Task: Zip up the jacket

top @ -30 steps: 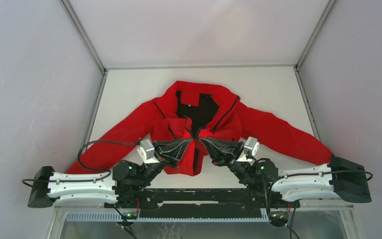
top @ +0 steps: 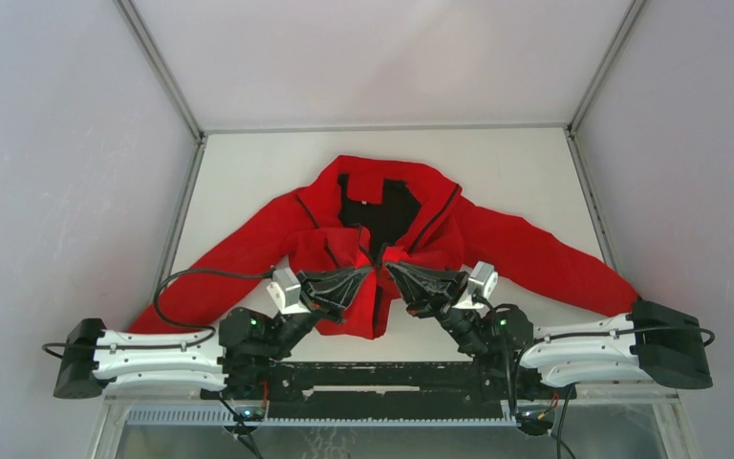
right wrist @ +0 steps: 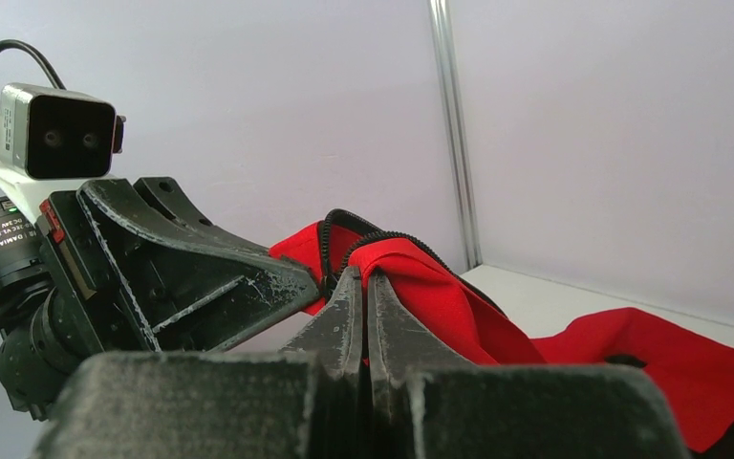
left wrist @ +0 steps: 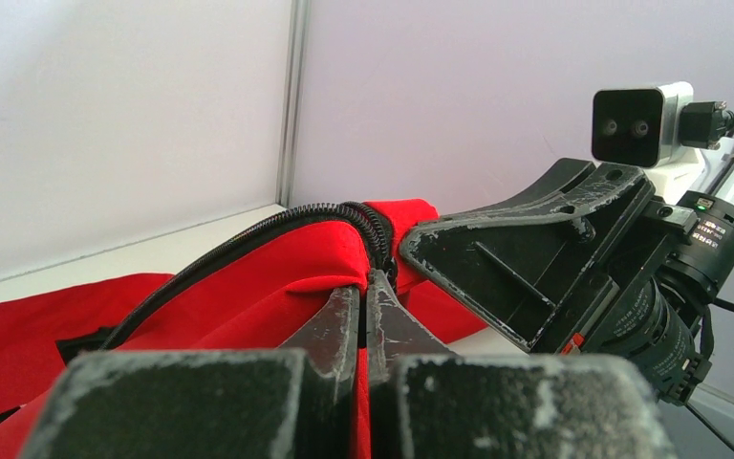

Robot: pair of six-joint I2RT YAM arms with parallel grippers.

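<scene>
A red jacket (top: 339, 206) with a black lining lies spread on the table, its front open at the neck and its lower front lifted. In the top view my left gripper (top: 370, 267) and right gripper (top: 389, 264) stand nearly tip to tip over it. Seen from the left wrist, the fingers are shut on a raised fold of red cloth (left wrist: 320, 258) beside the black zipper teeth (left wrist: 239, 234). The right wrist view has those fingers shut on the other red edge (right wrist: 406, 268), with teeth (right wrist: 397, 235) curving above. The zipper pull cannot be made out.
Both sleeves stretch outward, the left sleeve (top: 225, 268) and right sleeve (top: 554, 258) reaching toward the arms. White tabletop (top: 258, 172) is bare behind the jacket. Walls (top: 76, 163) close in the sides and back.
</scene>
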